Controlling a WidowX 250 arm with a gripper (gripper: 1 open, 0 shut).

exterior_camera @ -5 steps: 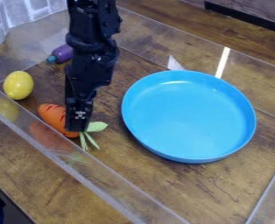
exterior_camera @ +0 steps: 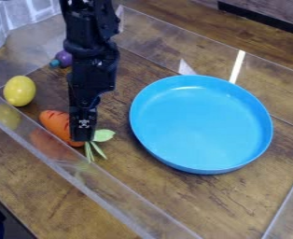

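My black gripper (exterior_camera: pixel 76 119) reaches down from the top over an orange carrot toy (exterior_camera: pixel 60 125) with pale green leaves (exterior_camera: pixel 99 140). Its fingertips are low at the carrot's right part, open around or against it; the dark fingers partly hide it, so exact contact is unclear. A yellow lemon-like toy (exterior_camera: pixel 20 91) lies at the left, and a large blue plate (exterior_camera: pixel 199 125) sits to the right of the gripper.
A purple vegetable (exterior_camera: pixel 62 59) lies at the back left, partly behind the arm. Clear transparent walls edge the wooden surface (exterior_camera: pixel 199 196) at left and front. Bare wood lies behind and in front of the plate.
The upper part of my gripper has shifted slightly left, covering more of the purple vegetable. The carrot and the plate look unmoved.
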